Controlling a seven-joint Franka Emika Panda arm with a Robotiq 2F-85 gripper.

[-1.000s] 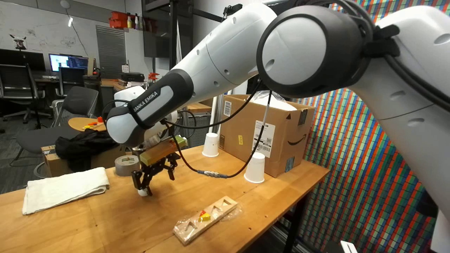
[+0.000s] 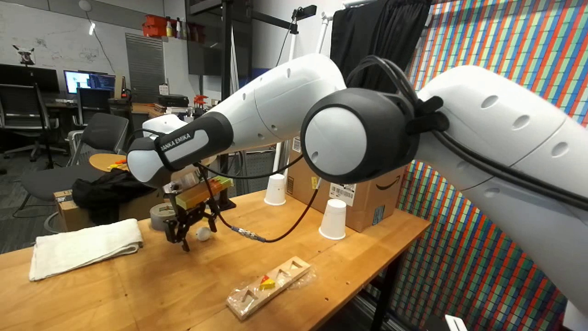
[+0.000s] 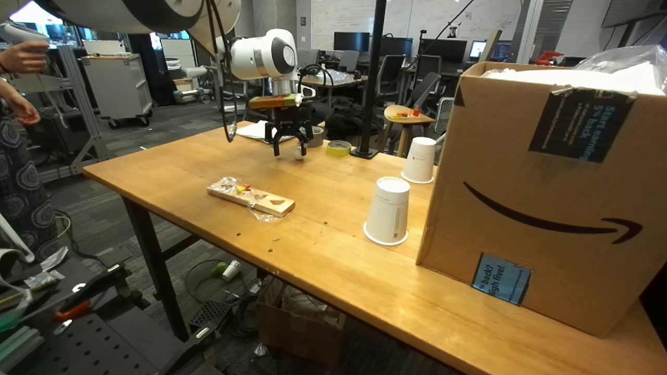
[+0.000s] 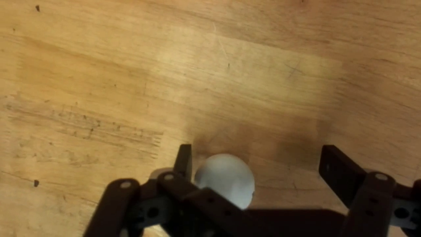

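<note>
A small white ball [image 2: 203, 234] sits on the wooden table, between the spread fingers of my gripper [image 2: 199, 235]. From the wrist, the ball [image 4: 225, 177] is much closer to the left finger [image 4: 184, 160], perhaps touching it; a wide gap separates it from the right finger [image 4: 335, 170]. The gripper is open and not closed on anything. In exterior view 2 the ball [image 3: 299, 153] shows low beside one fingertip, with the gripper [image 3: 289, 151] pointing down just above the tabletop.
A wooden tray [image 2: 247, 302] with cut-outs and red and yellow pieces lies in plastic wrap near the front. Two upturned white cups [image 2: 333, 219] stand by a cardboard box [image 3: 538, 206]. A folded white towel [image 2: 85, 248], grey tape [image 2: 160, 216] and yellow tape [image 3: 338, 148] are nearby.
The gripper has shifted left in exterior view 1, its arm lower. The ball, earlier under the left finger, now shows further right and back, between the fingers. Tray, cups and towel are unmoved.
</note>
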